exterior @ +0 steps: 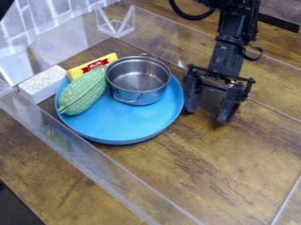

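Observation:
My gripper [212,111] is low over the wooden table on the right, open, with its dark fingers just beside the right rim of a blue plate [129,127]. Nothing shows between the fingers. On the plate are a steel pot [139,79] and a green corn-like vegetable [83,91] to its left.
A yellow box [91,65] lies behind the vegetable, and a white block [44,84] sits at the left. Clear plastic walls line the left and back. The table's front and right [230,180] are bare.

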